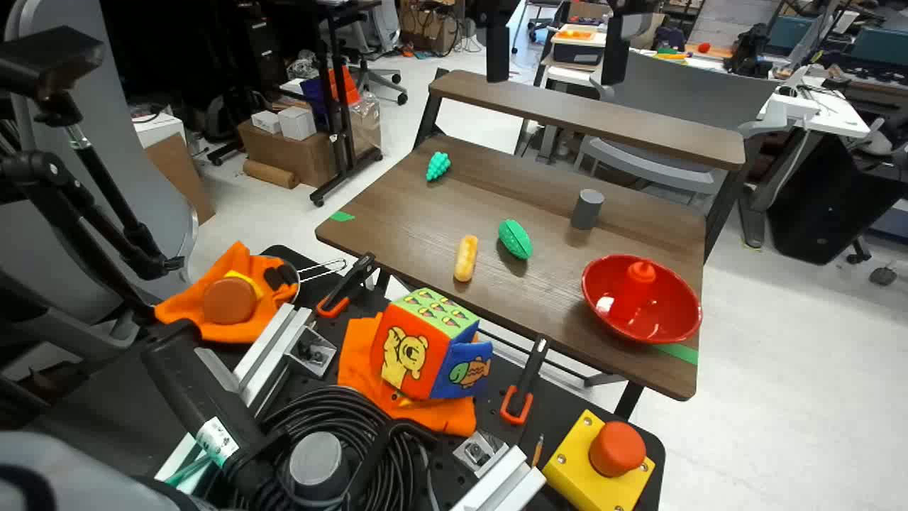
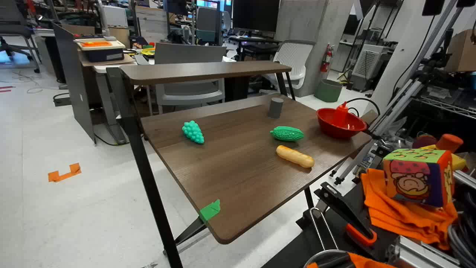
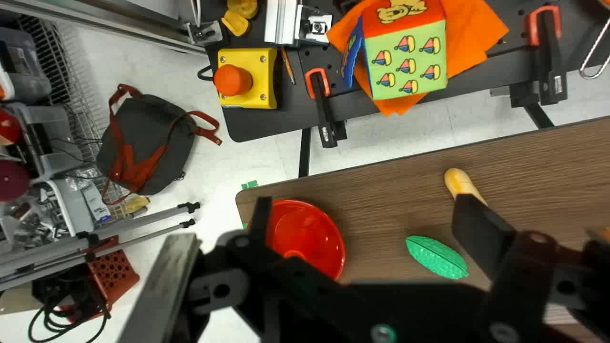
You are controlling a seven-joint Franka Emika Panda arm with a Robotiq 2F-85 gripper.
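High above the table, my gripper is open, its two dark fingers wide apart with nothing between them; exterior view 1 shows the gripper (image 1: 557, 64) at the top edge. Below on the brown tabletop (image 1: 374, 191) lie a green grape bunch (image 2: 193, 132), a bumpy green oblong vegetable (image 1: 515, 239) and a yellow bread-like stick (image 2: 295, 156). A grey cylinder (image 1: 587, 209) stands upright near the back. The red bowl (image 1: 596, 299), at one end of the table, contains a red bottle with a pointed top (image 2: 341, 114). In the wrist view, a finger partly covers the stick (image 3: 461, 182).
A raised shelf (image 1: 587, 115) runs along the table's back edge. Beside the front edge, a black cart carries a soft picture cube (image 1: 430, 345) on orange cloth, clamps (image 1: 525, 382) and a yellow box with a red button (image 1: 600, 460). Bare tabletop surrounds the grapes.
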